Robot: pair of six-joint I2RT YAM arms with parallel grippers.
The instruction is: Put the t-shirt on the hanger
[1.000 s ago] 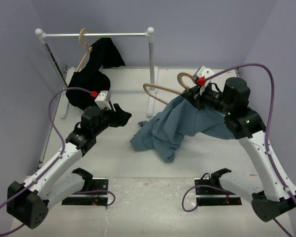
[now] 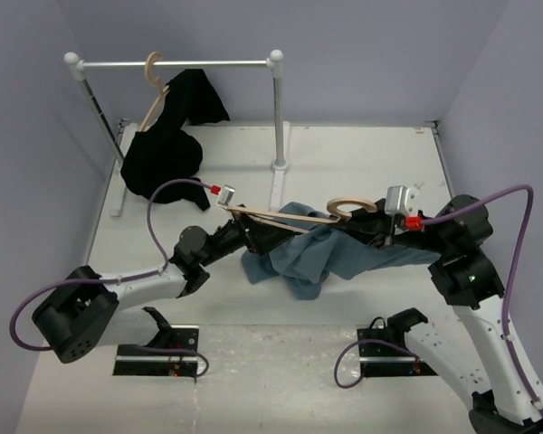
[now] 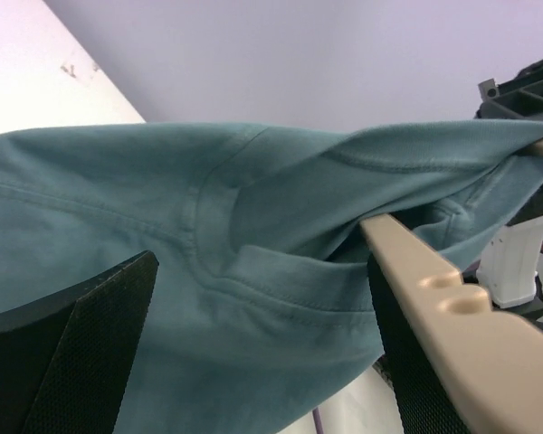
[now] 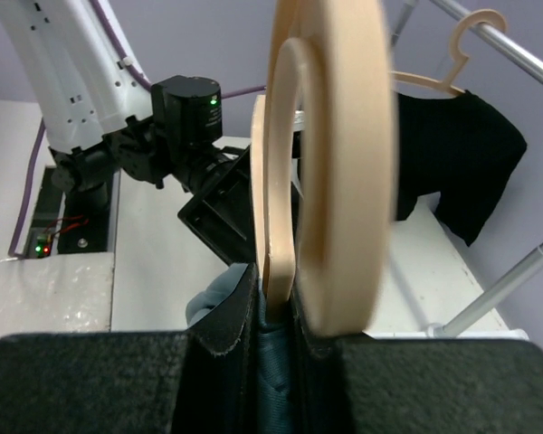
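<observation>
The blue-grey t-shirt (image 2: 303, 260) hangs bunched beneath my right gripper, its lower part on the table. My right gripper is shut on the wooden hanger (image 4: 281, 226) near its hook, with shirt fabric caught between the fingers too. From there the hanger (image 2: 290, 215) reaches left across my left gripper (image 2: 279, 237). In the left wrist view, my left gripper is open, its fingers wide apart in front of the shirt's neckline (image 3: 299, 262). One hanger arm (image 3: 425, 294) crosses over the right-hand finger, its tip near the neck opening.
At the back left stands a white rack (image 2: 176, 64) carrying a black garment (image 2: 167, 149) on another wooden hanger (image 2: 152, 86). Its right post (image 2: 279, 117) rises behind the two arms. Bare white table (image 2: 371, 158) shows at the back right.
My left gripper has moved right and slightly down, to the shirt and under the hanger. The right gripper has come toward the front with the hanger, and the shirt bunches more.
</observation>
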